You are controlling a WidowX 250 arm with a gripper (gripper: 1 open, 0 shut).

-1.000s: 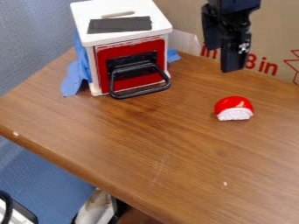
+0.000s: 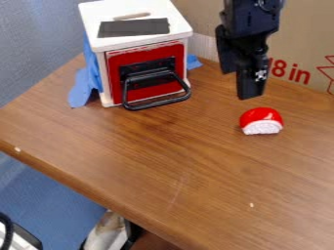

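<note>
My black gripper (image 2: pixel 245 73) hangs in the air at the upper right, pointing down, above and behind a small red object with a white front (image 2: pixel 261 121) on the wooden table. Whether its fingers are open or shut is hard to tell. A white toy oven (image 2: pixel 179 55) with a red front and a black handle (image 2: pixel 156 103) stands at the back left, with a dark grey slab and a light stick on its top.
A blue cloth (image 2: pixel 81 86) lies under and beside the oven. A cardboard panel (image 2: pixel 307 49) closes the back. The wooden table (image 2: pixel 156 176) is clear in front; its left edge drops to a blue floor.
My gripper has moved left and somewhat down compared with a second ago. The oven and the red object have not moved.
</note>
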